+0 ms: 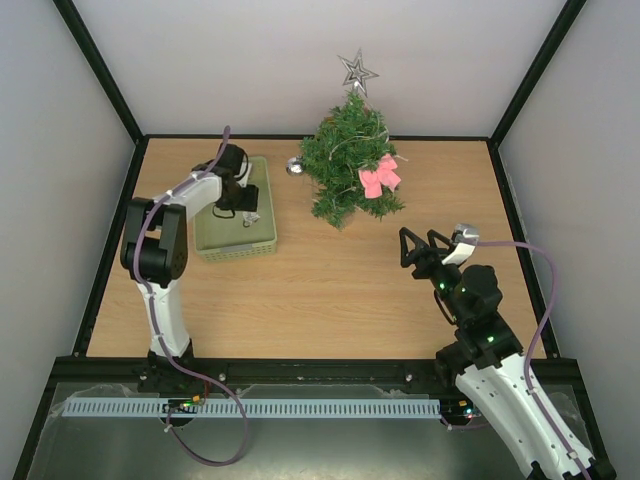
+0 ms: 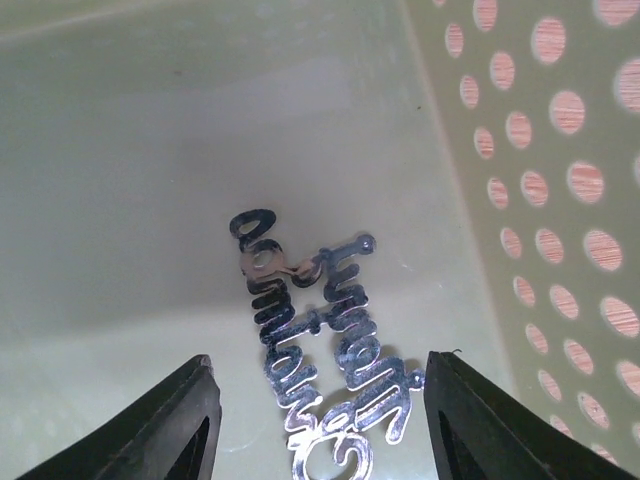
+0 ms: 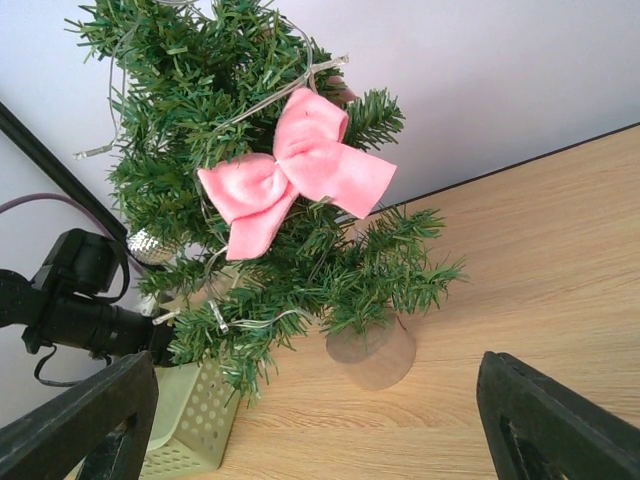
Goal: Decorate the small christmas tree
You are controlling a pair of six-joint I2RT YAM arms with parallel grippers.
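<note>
The small tree [image 1: 340, 160] stands at the back centre with a silver star [image 1: 357, 70], a silver bauble [image 1: 295, 165] and a pink bow [image 3: 330, 175]. In the green basket [image 1: 235, 240], a shiny silver lettering ornament [image 2: 365, 370] lies on the floor, near the perforated wall. My left gripper hangs over the basket, its fingers apart on either side of the ornament's lower part, not visibly holding it. My right gripper stands open at the table's right, facing the tree, with nothing between its fingers.
The wooden table [image 1: 330, 300] is clear in front of the tree and between basket and right arm. Walls [image 1: 570, 180] enclose the table at the sides and back.
</note>
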